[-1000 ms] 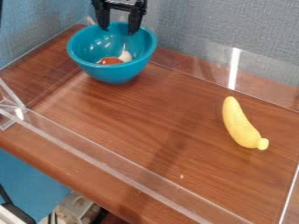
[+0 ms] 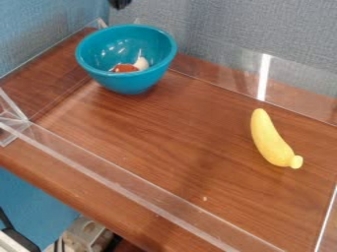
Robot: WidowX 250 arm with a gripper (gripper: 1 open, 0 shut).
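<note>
A teal bowl (image 2: 125,81) sits at the back left of the wooden surface, holding a small red and whitish item (image 2: 128,67). A yellow banana (image 2: 271,138) lies alone on the right. Only a dark sliver of my gripper shows at the top edge above the bowl, mostly out of frame; its fingers cannot be made out.
The wooden table (image 2: 171,148) is bordered by clear plastic walls, with grey padded panels behind. The middle and front of the surface are clear.
My gripper has risen up from over the bowl, almost out of view. The bowl and banana have not moved.
</note>
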